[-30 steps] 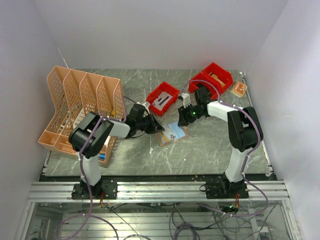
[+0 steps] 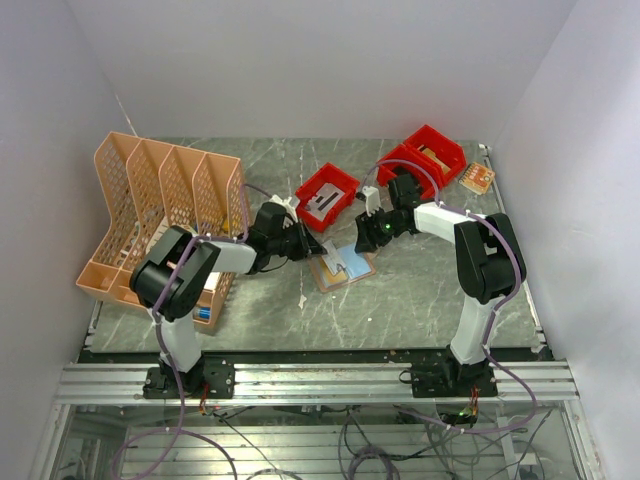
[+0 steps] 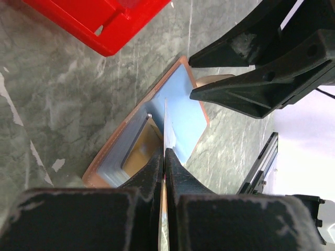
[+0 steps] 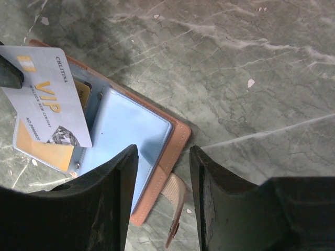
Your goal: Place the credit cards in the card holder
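The open card holder (image 4: 128,136) lies on the marble table, brown-edged with blue pockets; a gold card (image 3: 142,149) sits in one of its pockets. Above it my left gripper is shut on a silver VIP card (image 4: 49,97), seen edge-on in the left wrist view and face-on in the right wrist view. The card overlaps the holder from above; whether it touches the pocket, I cannot tell. At the holder's right end my right gripper stands open, the holder's corner and brown strap (image 4: 175,196) showing between and below its fingers.
A red tray (image 2: 327,196) with a grey item inside stands just behind the holder. Farther right are a red open box (image 2: 422,160) and a small orange box (image 2: 477,178). A tan rack (image 2: 165,200) fills the left side. Bare table lies in front of the holder.
The left gripper has shifted slightly, and the silver card shows more fully over the holder at a changed angle. The right arm looks still.
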